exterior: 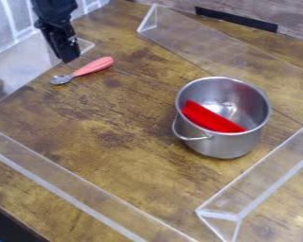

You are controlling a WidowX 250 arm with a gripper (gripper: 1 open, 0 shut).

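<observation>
My black gripper (68, 52) is at the top left, above and just beyond a spoon (94, 67) with a pink handle and metal bowl, which lies on the wooden table. It looks shut, with nothing visible between its fingers. On the right stands a steel pot (220, 137) with a long red object (207, 116) inside.
Clear plastic barriers border the table (116, 142) at the left, lower left, back and right. The middle of the wooden surface is bare.
</observation>
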